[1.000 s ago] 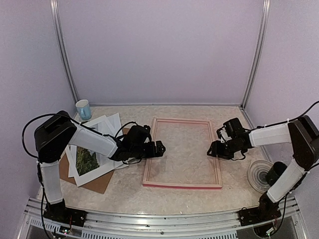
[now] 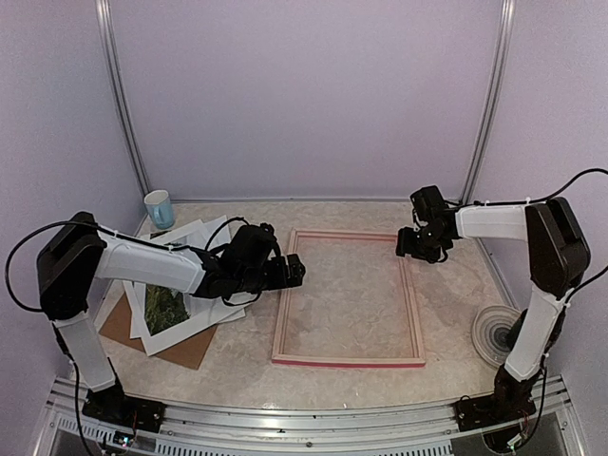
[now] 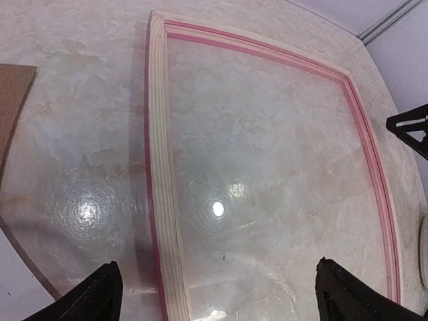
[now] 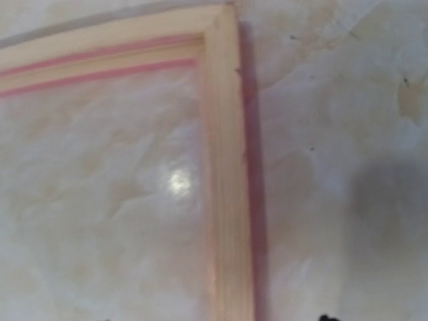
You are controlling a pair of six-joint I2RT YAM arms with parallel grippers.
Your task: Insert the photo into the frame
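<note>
The empty frame (image 2: 351, 362) lies flat on the table between my arms, its pale wood rim edged in pink. Left of it, a photo (image 2: 166, 306) with a green picture and white border lies among other white sheets, partly covered by my left arm. Over the frame's left rail (image 3: 160, 134) my left gripper (image 2: 296, 271) is open, holding nothing. My right gripper (image 2: 403, 243) hovers by the far right corner. Its fingertips (image 4: 328, 318) barely enter the right wrist view, well apart, with the right rail (image 4: 231, 200) seen between them.
Brown cardboard (image 2: 198, 350) sticks out under the sheets. A light blue mug (image 2: 159, 209) stands at the back left. Near my right arm's base lies a round coiled or ridged object (image 2: 489, 334). The table in front of the frame is clear.
The frame has shifted slightly toward the front. My right gripper has moved back along the right rail to the far corner. My left gripper has drawn a little to the left.
</note>
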